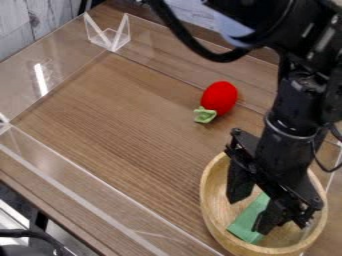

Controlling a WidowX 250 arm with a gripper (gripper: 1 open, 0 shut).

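Observation:
My black gripper [262, 186] hangs low over a wooden bowl [214, 205] at the lower right, its open fingers reaching inside the rim. A green block [246, 228] lies in the bowl, partly hidden beneath the gripper. A red object with a green top, like a strawberry or pepper [221, 97], lies on the table above the bowl.
The wooden table [107, 135] is clear across the middle and left. A clear plastic piece [108, 33] stands at the back left. Dark cables run at the lower left and overhead.

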